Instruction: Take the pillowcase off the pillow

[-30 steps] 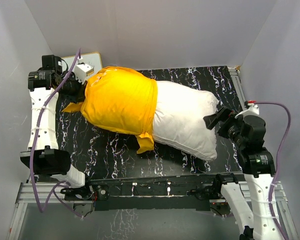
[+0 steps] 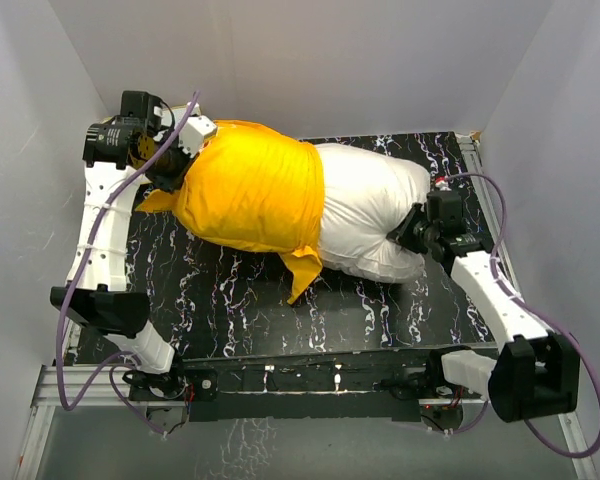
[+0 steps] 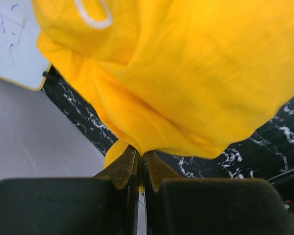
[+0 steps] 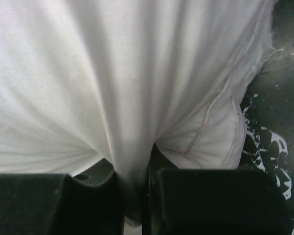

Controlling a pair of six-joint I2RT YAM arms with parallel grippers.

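The yellow pillowcase [image 2: 250, 185] covers the left part of the white pillow [image 2: 370, 205], whose right half is bare. One loose corner of the case hangs down toward the front. At the case's left end, my left gripper [image 2: 168, 180] is shut on gathered yellow cloth [image 3: 137, 112], which runs down between its fingers in the left wrist view. On the right, my right gripper [image 2: 405, 235] is shut on a bunched fold of the white pillow [image 4: 130, 107], pleats spreading out from the fingers. The pillow's right end is pinched inward there.
Under the pillow lies a black marbled table top [image 2: 245, 315], bare along its front. A white board [image 3: 19, 39] stands behind the case at the back left. Grey walls close in the back and sides.
The right gripper was open, moved in leftward onto the pillow's right end and shut on it; the pillow there is now raised and pinched. The left gripper shifted slightly right with the case.
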